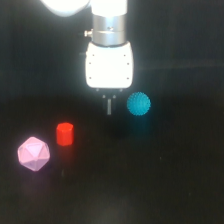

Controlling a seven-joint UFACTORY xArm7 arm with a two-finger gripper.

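Note:
My gripper (109, 102) hangs in the upper middle of the camera view below the white arm, its thin fingers small and dark, their state hard to make out. Just right of it is a cyan textured ball (139, 103). Lower left of it stand a red cylinder (65, 134) and a pink faceted polyhedron (34, 154), both apart from the gripper.
The dark surface (130, 180) is clear across the front and the right side. A white arm part shows at the top left edge.

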